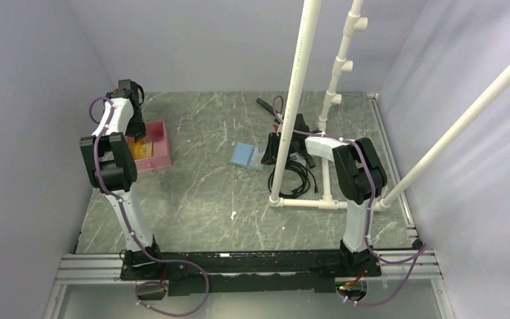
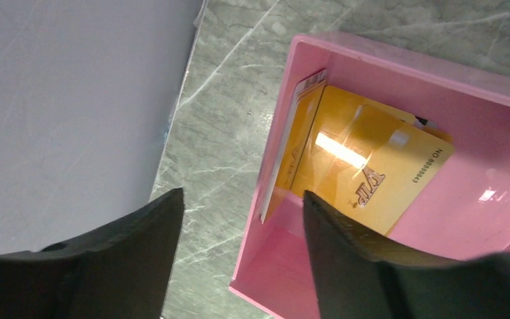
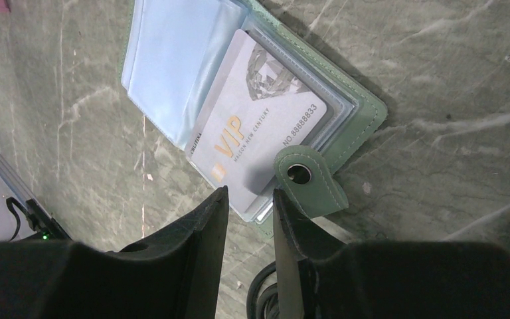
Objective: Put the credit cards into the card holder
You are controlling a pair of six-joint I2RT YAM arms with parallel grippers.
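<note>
The pink box (image 1: 167, 143) stands at the left of the table. Several yellow cards lie in it; the top one, a gold VIP card (image 2: 388, 176), lies flat, and another yellow card (image 2: 300, 139) leans on the box's wall. My left gripper is open above that wall, nothing between its fingers. In the right wrist view the green card holder (image 3: 358, 139) lies spread open, a silver VIP card (image 3: 265, 113) in its clear sleeve. Just short of its near edge is my right gripper, part open with an empty gap, its right finger by the holder's snap flap (image 3: 315, 189).
Black coiled cable (image 1: 295, 181) lies beside the right arm. A white pipe frame (image 1: 292, 100) rises around that side. Between the box and the holder the grey table (image 1: 202, 153) is clear.
</note>
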